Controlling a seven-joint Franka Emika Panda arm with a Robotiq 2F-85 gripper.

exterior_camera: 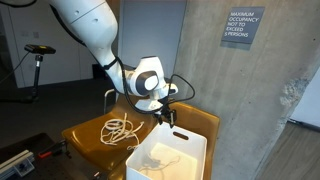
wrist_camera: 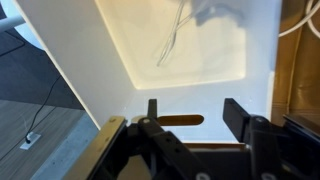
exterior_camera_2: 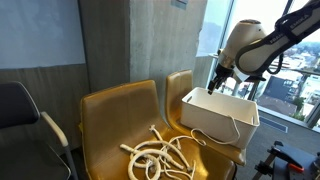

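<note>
My gripper [exterior_camera: 167,118] hangs over the white bin [exterior_camera: 140,168], near its far side in exterior view 1. In the wrist view the gripper has its fingers apart, with nothing visible between them. Below them shows the bin's wall with an oblong handle slot [wrist_camera: 180,120]. A thin pale strand [wrist_camera: 176,35] lies on the bin's floor. Much of the pale rope [exterior_camera_2: 158,155] is in a loose tangle on the brown chair seat; a length of rope [exterior_camera_2: 205,135] runs across the bin's near outer side.
Brown chairs [exterior_camera_2: 118,112] stand in a row by a concrete wall [exterior_camera: 225,75], with the bin at one end. A dark chair [exterior_camera_2: 30,140] is at the left in exterior view 2. Inside the bin, most of the floor is bare.
</note>
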